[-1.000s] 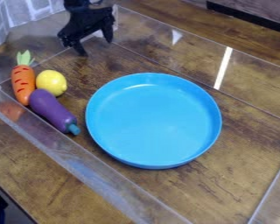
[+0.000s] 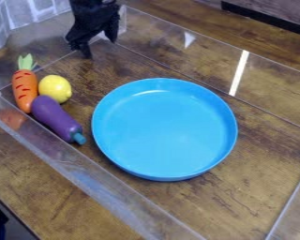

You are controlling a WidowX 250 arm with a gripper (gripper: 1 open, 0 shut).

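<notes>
The black gripper (image 2: pixel 93 28) is at the top of the view, low over the wooden table behind the vegetables; whether it is open or shut is unclear. At the left lie an orange carrot (image 2: pixel 25 91) with a green top, a yellow lemon (image 2: pixel 55 88) and a purple eggplant (image 2: pixel 55 119), grouped close together. A large blue plate (image 2: pixel 164 127) sits right of them, in the middle, with nothing on it.
Clear plastic edging runs around the table surface (image 2: pixel 240 202), along the left and lower left. The area right of the plate and between the plate and the gripper is bare wood.
</notes>
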